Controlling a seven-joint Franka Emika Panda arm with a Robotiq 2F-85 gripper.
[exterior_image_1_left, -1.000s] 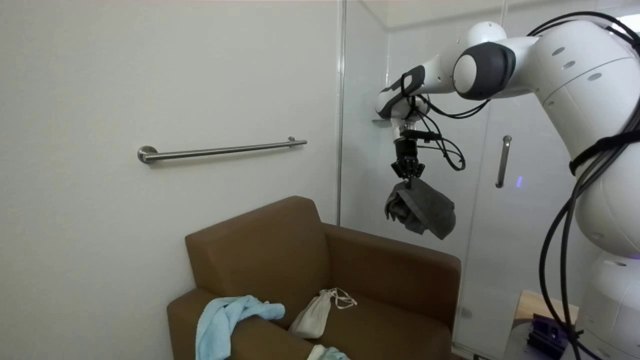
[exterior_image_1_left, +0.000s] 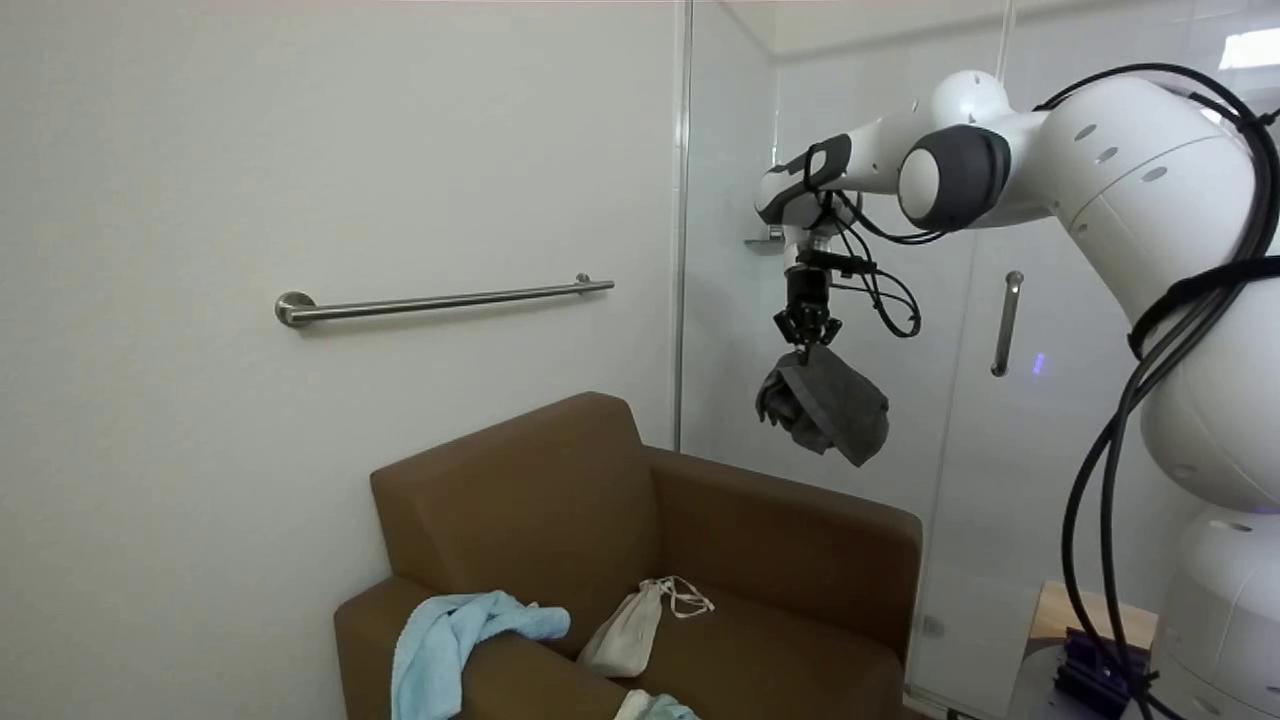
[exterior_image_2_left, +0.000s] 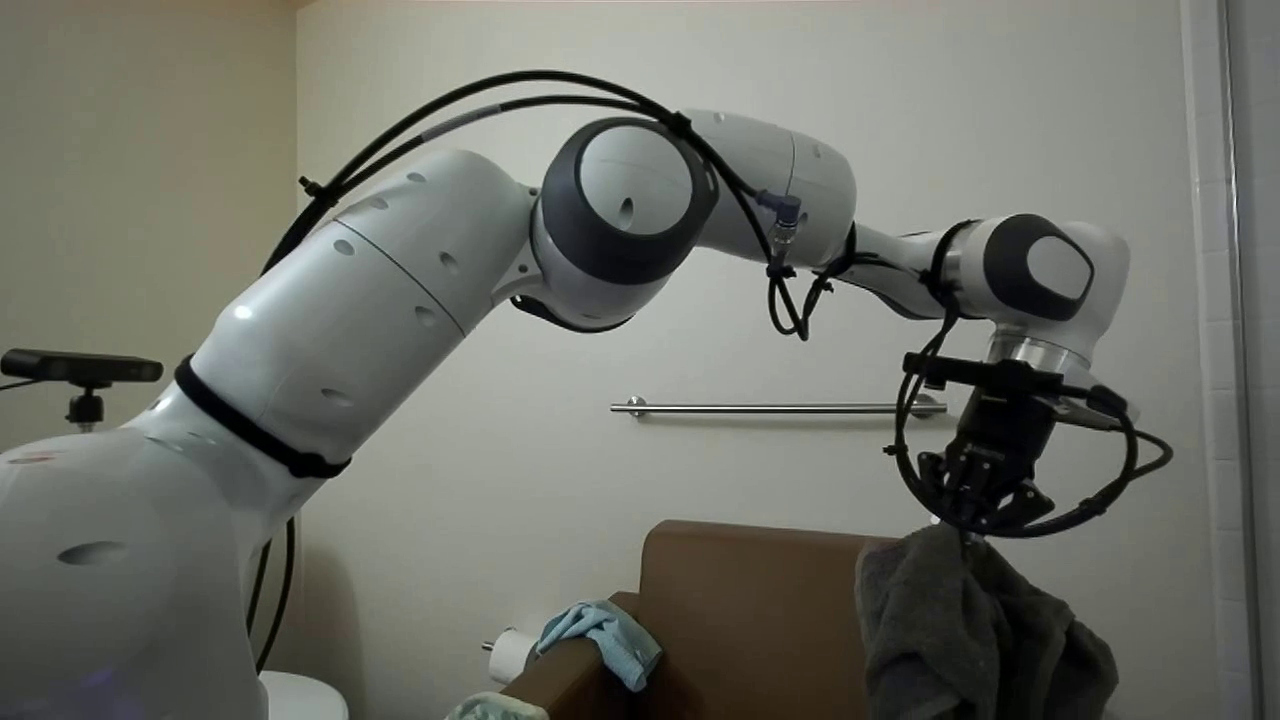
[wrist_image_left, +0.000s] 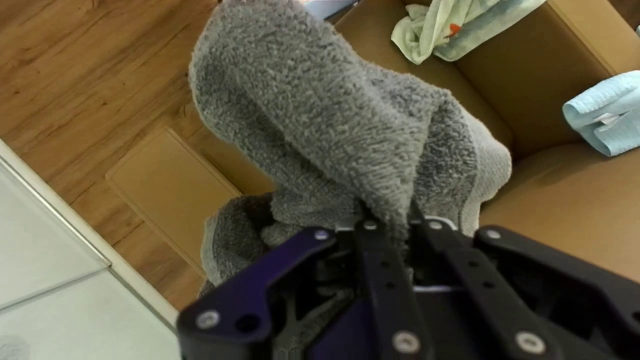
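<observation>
A dark grey towel (exterior_image_1_left: 836, 406) hangs bunched from my gripper (exterior_image_1_left: 806, 348), out in the air above the armchair's right arm in exterior view 1. Exterior view 2 has the gripper (exterior_image_2_left: 969, 534) pinching the towel (exterior_image_2_left: 960, 624) near its top, with the folds drooping below. In the wrist view the grey towel (wrist_image_left: 336, 114) fills the middle and passes between the fingers, which are shut on it. Part of the seat lies hidden behind the cloth there.
The brown armchair (exterior_image_1_left: 528, 492) carries a light blue cloth (exterior_image_1_left: 444, 648) on its left arm and a whitish drawstring pouch (exterior_image_1_left: 627, 634) on the seat. A metal bar (exterior_image_1_left: 456, 305) is fixed to the wall. Glass shower panels with a door handle (exterior_image_1_left: 1008, 324) stand behind the arm.
My gripper and the hanging towel have shifted slightly left and up in exterior view 1. The arm's elbow sits a little lower. The armchair and the cloths on it are unmoved.
</observation>
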